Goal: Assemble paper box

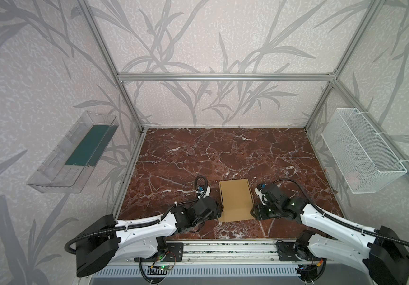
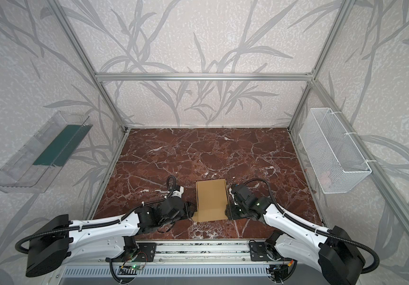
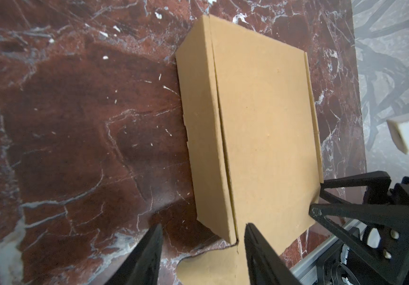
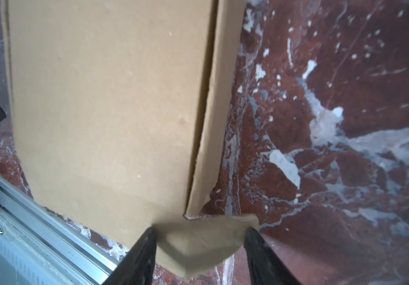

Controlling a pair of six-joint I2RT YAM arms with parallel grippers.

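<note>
A tan cardboard box [image 1: 236, 198] lies near the front of the table with its lid panel folded down over raised side walls. At its near left corner a small flap [image 3: 209, 266] sticks out, and my left gripper stands part open above it. Another flap [image 4: 209, 237] juts from the near right corner, between the parted fingers of my right gripper; whether they touch it I cannot tell. In the top left view, the left gripper [image 1: 219, 213] and the right gripper [image 1: 255, 213] flank the box's near end.
A clear bin with a green base [image 1: 90, 144] hangs on the left wall and a white mesh basket [image 1: 363, 149] on the right. The marble table [image 1: 223, 152] behind the box is clear. A metal rail [image 1: 228, 244] runs along the front edge.
</note>
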